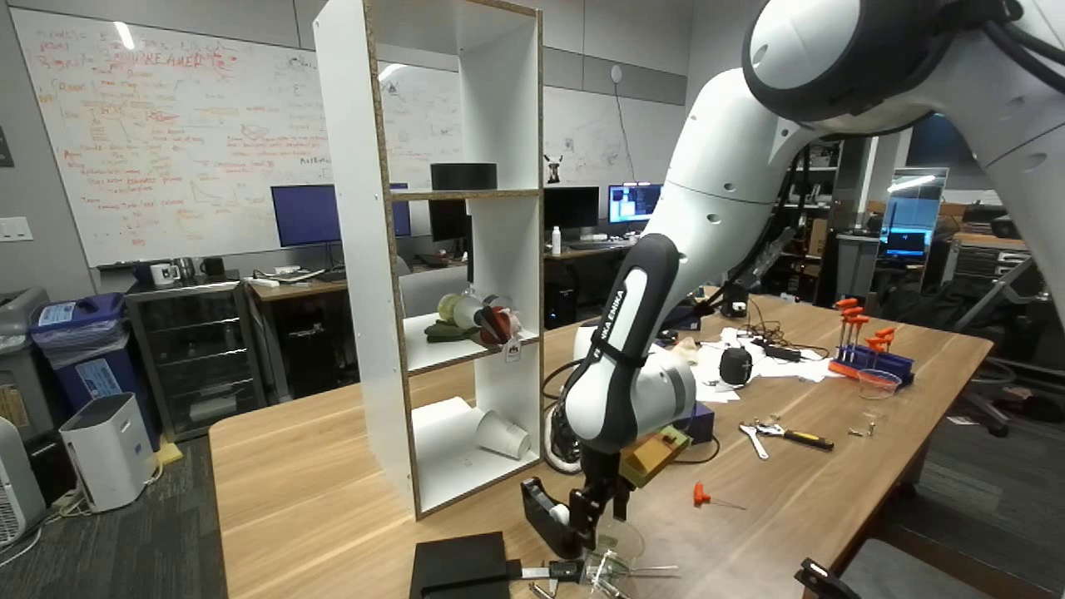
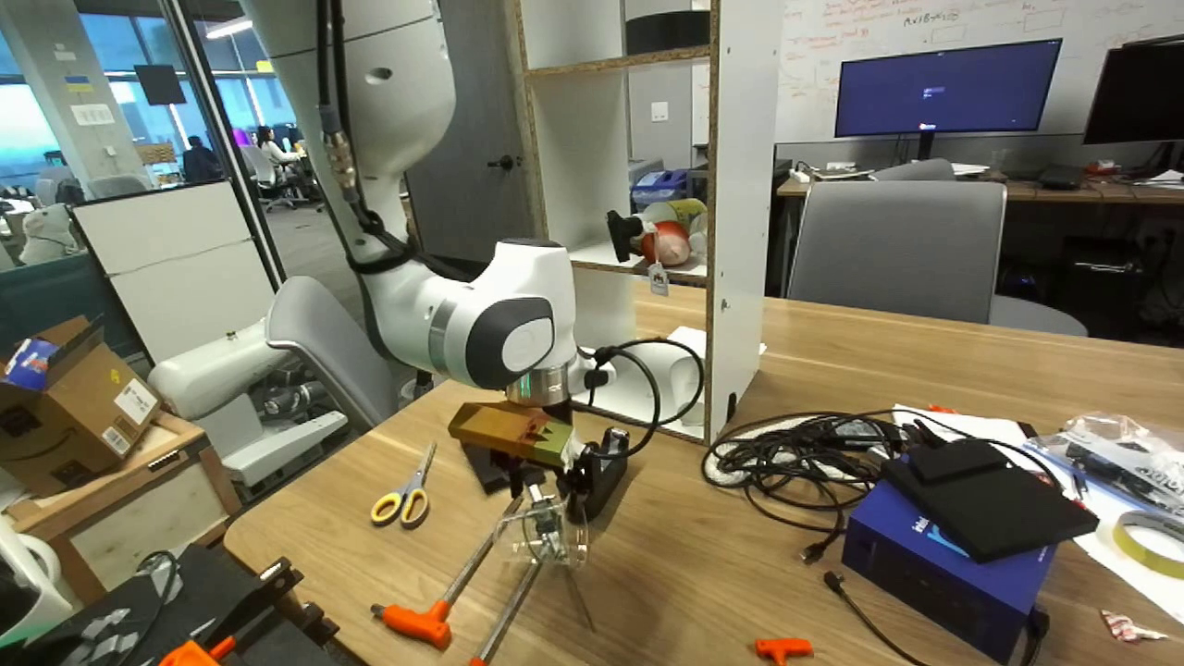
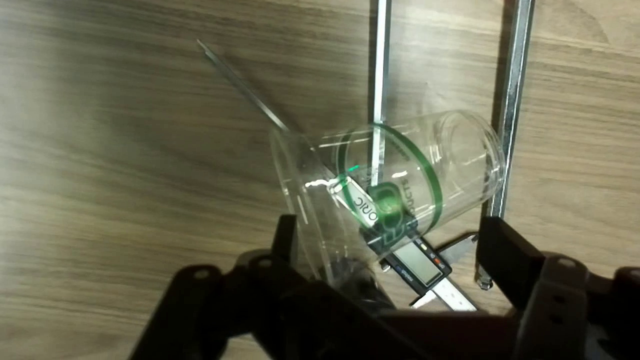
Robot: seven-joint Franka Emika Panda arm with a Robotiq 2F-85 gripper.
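Note:
A clear plastic cup (image 3: 384,180) with a green band and logo lies on its side in the wrist view, its open rim towards the left. Through it show a digital caliper (image 3: 420,264) and metal rods (image 3: 379,60) on the table. My gripper stands open, one dark finger near the cup's rim side, the other beyond its base side. Whether a finger touches the cup, I cannot tell. From the first exterior view, the gripper (image 1: 604,497) is low over the table, just above the cup (image 1: 621,544). Exterior view 2 has the cup (image 2: 544,535) beneath the gripper.
Close beside the gripper is a black tape dispenser (image 1: 549,521). A black box (image 1: 461,567) lies at the front. The tall white shelf (image 1: 389,299) rises behind. Orange-handled hex keys (image 2: 416,625) and scissors (image 2: 405,501) lie around; cables (image 2: 794,455) spread across the table.

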